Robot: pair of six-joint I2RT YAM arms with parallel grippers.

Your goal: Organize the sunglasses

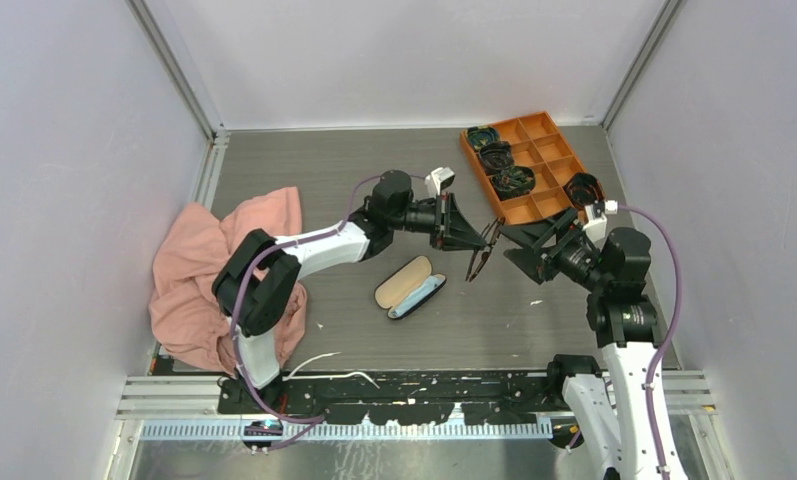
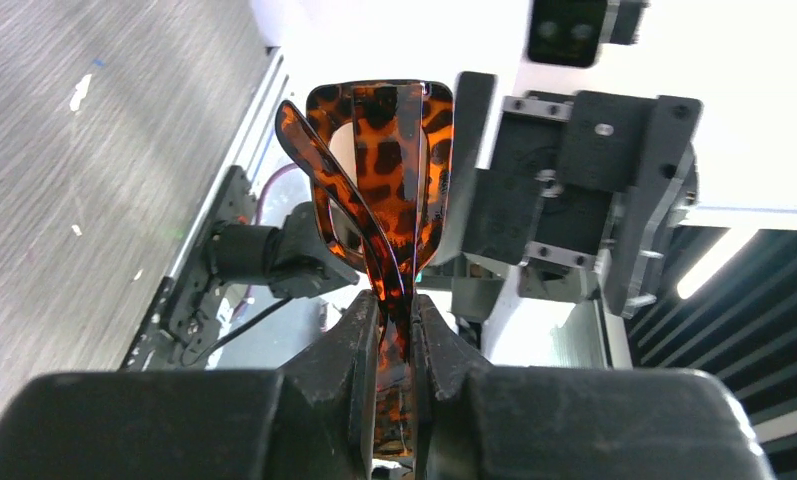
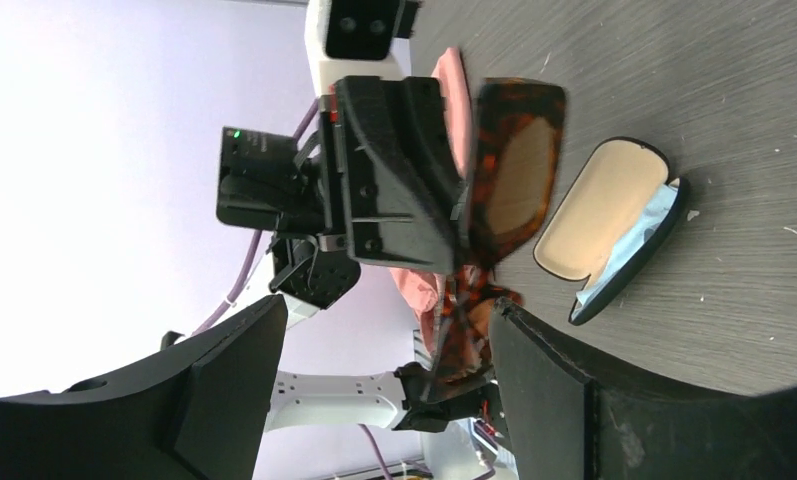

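Observation:
My left gripper [image 1: 479,243] is shut on tortoiseshell sunglasses [image 2: 384,170] and holds them up over the middle of the table. In the left wrist view one temple arm sticks out at an angle from the frame. Facing them from the right, my right gripper [image 1: 507,246] stands open, and no grip on the glasses shows. In the right wrist view the sunglasses [image 3: 519,170] hang just ahead of its spread fingers [image 3: 544,370]. An open glasses case [image 1: 391,291] with a light blue cloth [image 1: 416,297] in it lies on the table below the left arm.
An orange compartment tray [image 1: 519,215] stands at the back right, with dark coiled items in several cells and others empty. A pink cloth [image 1: 199,280] lies heaped at the left. Bare table [image 1: 304,160] shows at the back left and front right.

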